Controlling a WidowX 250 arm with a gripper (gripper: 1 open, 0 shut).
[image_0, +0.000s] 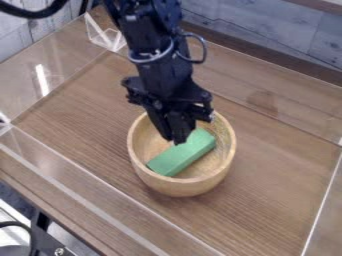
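A green bar lies diagonally inside a round wooden bowl in the middle of the table. My dark blue gripper hangs over the back part of the bowl, above the green bar's upper end. Its fingertips are dark and overlap, so whether they are open or shut is unclear.
The wooden table is bare to the left and right of the bowl. A grey back wall runs along the top right, and a clear plastic piece stands at the left edge.
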